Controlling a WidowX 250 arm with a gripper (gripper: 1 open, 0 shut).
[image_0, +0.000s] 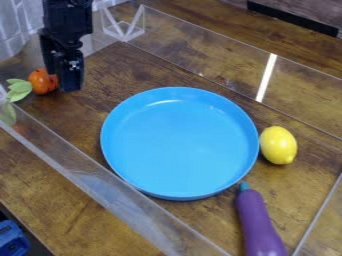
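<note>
My black gripper (72, 70) hangs at the upper left, fingers pointing down, open, just right of an orange carrot with green leaves (42, 81). Whether it touches that object is hard to tell. The carrot's green leaves lie at the left edge. A large blue plate (179, 141) fills the middle of the wooden table (80, 175).
A yellow lemon (278, 144) lies right of the plate, and a purple eggplant (259, 222) below it. Clear walls (107, 184) border the area. A small blue object (11, 240) sits at the lower left. The table's back is clear.
</note>
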